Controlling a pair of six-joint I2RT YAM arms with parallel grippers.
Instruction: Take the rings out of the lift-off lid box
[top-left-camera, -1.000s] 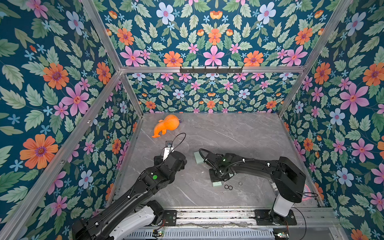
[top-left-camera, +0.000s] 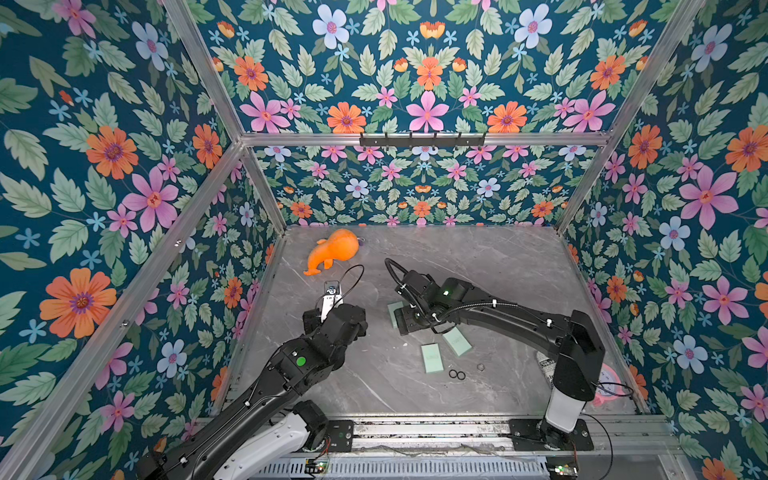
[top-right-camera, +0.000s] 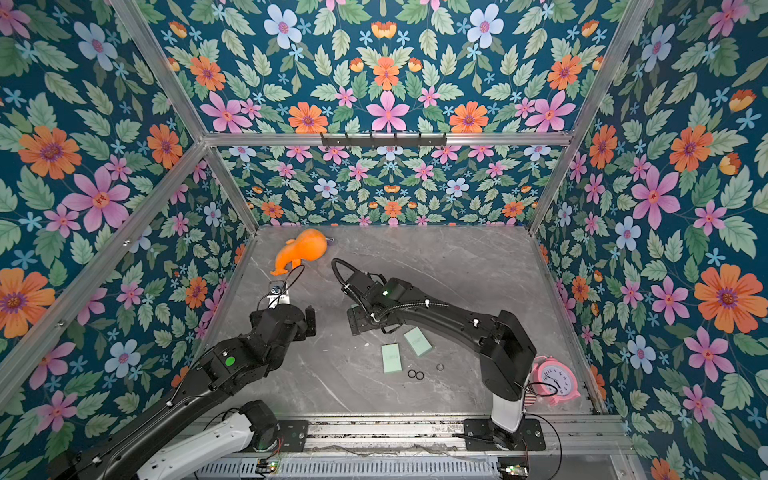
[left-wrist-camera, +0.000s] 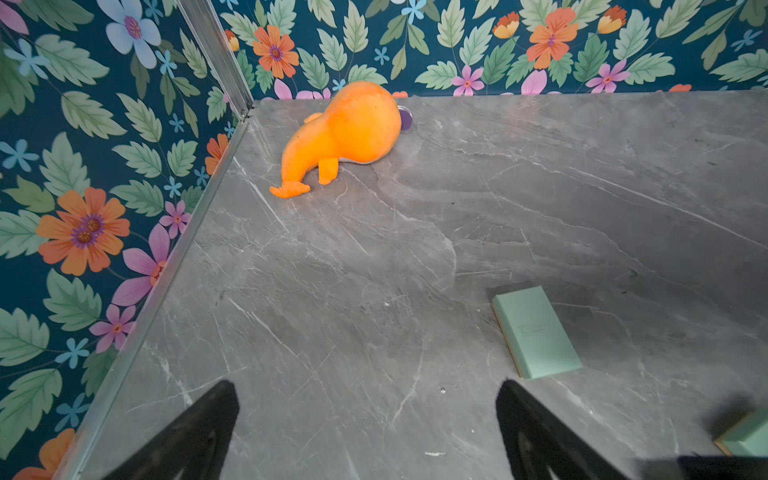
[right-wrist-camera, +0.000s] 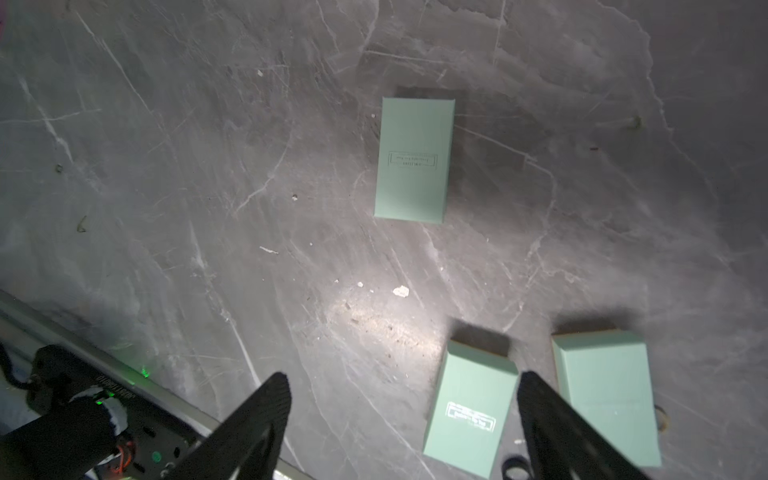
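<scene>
Three pale green boxes rest on the grey table. One stands apart, a box (right-wrist-camera: 416, 160) with a faint printed label on top; the second box (right-wrist-camera: 472, 408) and third box (right-wrist-camera: 608, 392) lie close together near the front. Beside them are two dark rings (top-right-camera: 416, 374) and a thinner ring (top-right-camera: 440, 367), all loose on the table. Above the table hangs my right gripper, open and empty, one finger overlapping the second box in its wrist view. To the left, my left gripper is open too, with bare table between its fingers.
An orange plush toy (left-wrist-camera: 344, 136) lies at the back left. A pink clock (top-right-camera: 555, 379) stands at the right edge beside the right arm's base. The table's back right is clear.
My right gripper has risen and moved left and back, uncovering the two front boxes in the top left view. The left arm has shifted slightly left and forward; the rings have not moved.
</scene>
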